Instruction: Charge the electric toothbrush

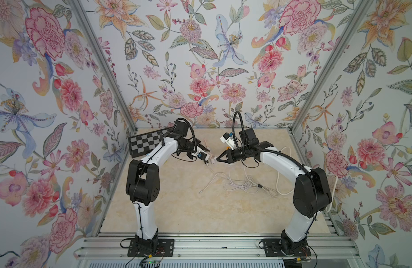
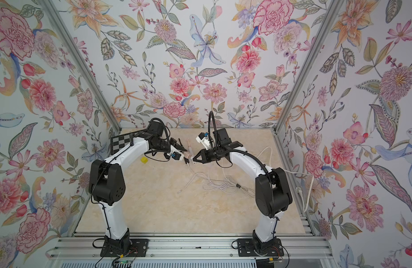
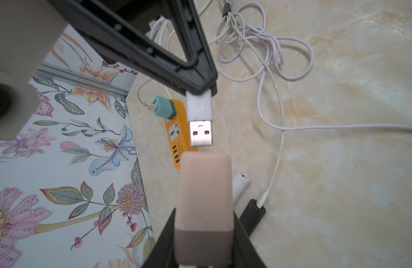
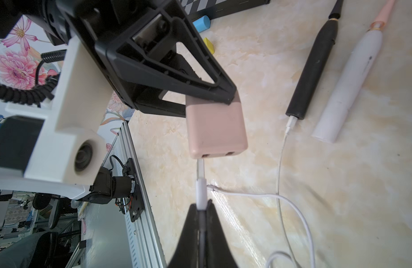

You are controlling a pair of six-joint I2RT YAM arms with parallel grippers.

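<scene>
My left gripper is shut on a pink charger (image 4: 217,129), held up off the table. Facing it, my right gripper is shut on a white cable's USB plug (image 3: 200,132), whose metal tip is close to the ports on the charger's end; whether they touch I cannot tell. On the table, the black toothbrush (image 4: 311,71) has a white cable in its base, and the white toothbrush (image 4: 346,84) lies beside it.
An orange power strip (image 3: 174,134) with a teal adapter (image 3: 163,107) lies behind. Loose white cables (image 1: 241,183) spread over the middle right. A checkered board (image 1: 143,142) sits at the back left. The front of the table (image 1: 201,216) is clear.
</scene>
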